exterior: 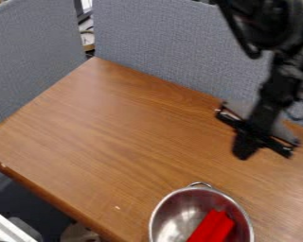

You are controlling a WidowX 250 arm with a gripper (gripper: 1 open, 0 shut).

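Note:
My gripper [242,148] hangs over the right side of the wooden table, shut, with nothing visible between its fingers and slightly blurred. Below and to the left of it, a steel pot [169,217] stands at the bottom edge of the view, cut off by the frame. A red object [211,228] lies inside the pot.
The wooden table [98,142] is clear across its left and middle. Grey padded walls [161,38] border it at the back and left. A dark gap and white rail lie beyond its lower-left edge.

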